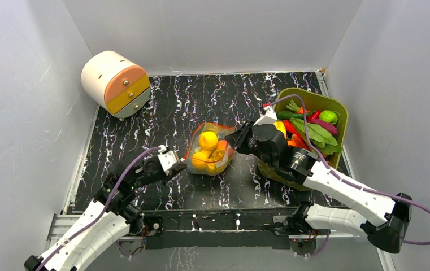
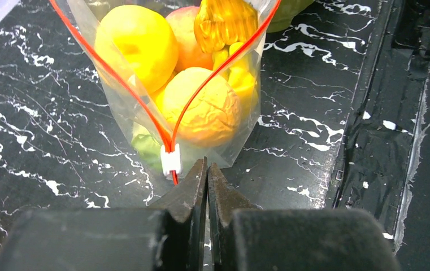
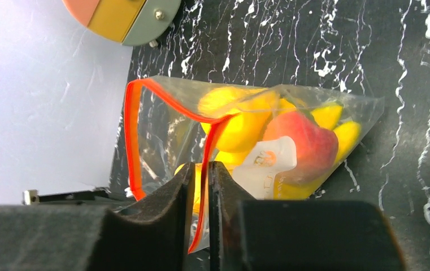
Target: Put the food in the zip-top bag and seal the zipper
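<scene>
The clear zip top bag (image 1: 201, 168) with a red zipper rim stands near the middle of the table, its mouth spread apart. Inside it are yellow and orange pieces of food, among them a round yellow fruit (image 2: 136, 48) and a red-orange fruit (image 3: 300, 144). A white slider (image 2: 171, 161) sits on the zipper at the left corner, where the two red strips meet. Just beside that slider is my left gripper, shut with nothing between its fingers. At the bag's right side my right gripper is shut, with the red rim passing between its fingers.
A green bin (image 1: 345, 113) of vegetables stands at the right, partly under my right arm. At the back left is a striped drawer box (image 1: 111, 79). The table between them, behind the bag, is clear.
</scene>
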